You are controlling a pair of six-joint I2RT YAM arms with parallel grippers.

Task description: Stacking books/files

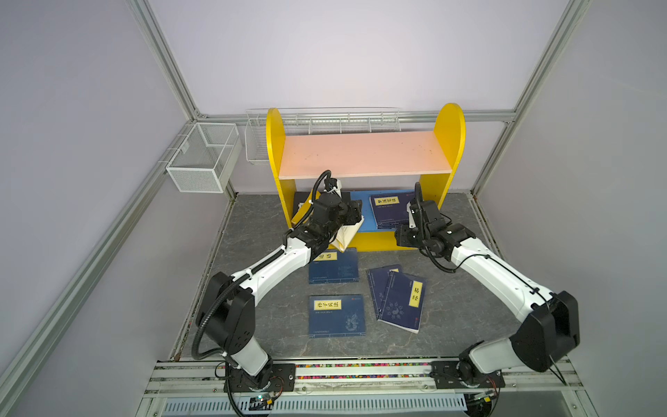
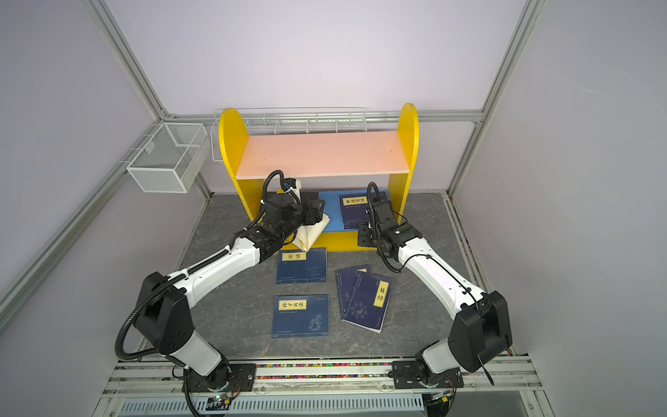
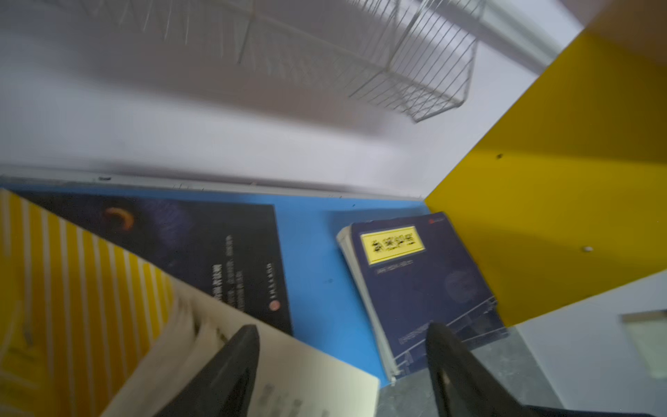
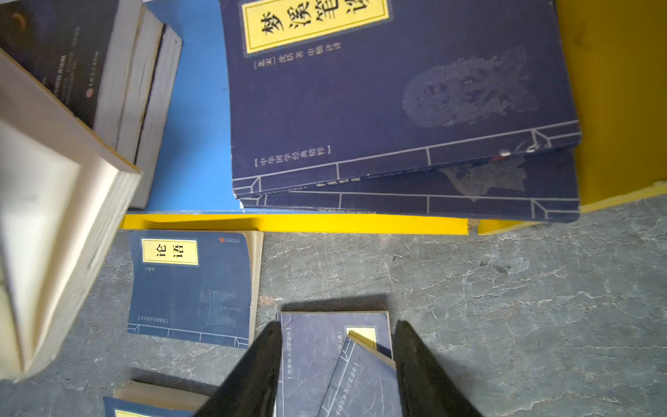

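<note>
The yellow book [image 1: 304,210] is tilted up off the shelf's left stack, its pages [image 1: 346,237] fanned out below my left gripper [image 1: 357,211]. In the left wrist view, its striped yellow cover [image 3: 90,299] and pale pages reach behind the left finger. That gripper is open; whether a finger touches the book I cannot tell. Dark books [image 4: 69,48] lie stacked behind it. On the shelf's right, navy books [image 4: 389,104] form a slightly skewed stack. My right gripper is open in front of the shelf, with nothing between its fingers.
A yellow-sided shelf with a pink top board [image 1: 364,154] stands at the back. On the grey table lie separate blue books [image 1: 335,269] [image 1: 337,316] and a navy pair [image 1: 403,300], partly overlapping. A strip of blue shelf [image 4: 191,139] between the stacks is bare.
</note>
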